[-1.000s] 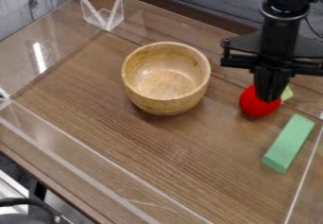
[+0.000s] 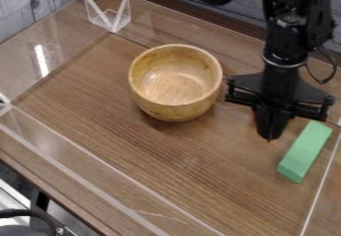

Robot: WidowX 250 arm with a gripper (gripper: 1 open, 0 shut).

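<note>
The black robot arm (image 2: 280, 61) reaches in from the top right, its gripper (image 2: 266, 125) low over the table at the right, between a wooden bowl (image 2: 173, 106) and a green block (image 2: 304, 152). The gripper looks shut; whether anything is between its fingers is hard to tell. The red object seen earlier is hidden, apparently behind the arm and gripper.
The wooden table (image 2: 134, 180) is clear across the front and left. A small clear or white wire-like item (image 2: 110, 13) stands at the back left. The table's back edge runs along the top.
The arm and gripper have moved down and toward the front, now covering the place where the red object was visible. The bowl and green block have not moved.
</note>
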